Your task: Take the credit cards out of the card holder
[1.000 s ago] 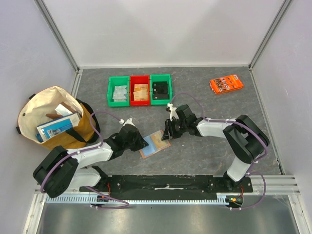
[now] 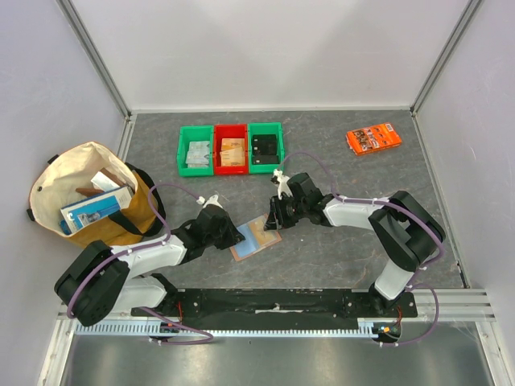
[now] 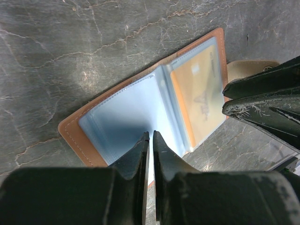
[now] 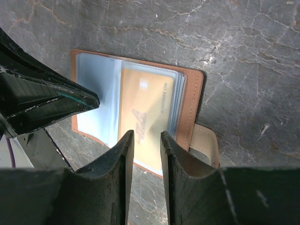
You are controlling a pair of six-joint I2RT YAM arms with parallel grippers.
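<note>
The card holder lies spread open on the dark table, with a brown stitched edge [image 3: 77,136] and clear plastic sleeves [image 3: 131,112]. Its right half shows a tan card [image 4: 140,98] under the plastic; the left half looks pale blue-white. Above the left half, my left gripper is parted by only a narrow gap, with the pale sleeve seen through it. My right gripper stands wider open over the tan card's lower edge. Nothing appears held in either; whether the tips touch the plastic is hard to tell.
Green and red bins [image 2: 231,127] stand at the back, the red one with tan cards in it. A full tote bag [image 2: 88,189] is at the left, an orange packet [image 2: 374,138] at the back right. Both grippers are close together over the holder.
My right gripper has shifted slightly left over the holder. The left arm and the card holder look unmoved.
</note>
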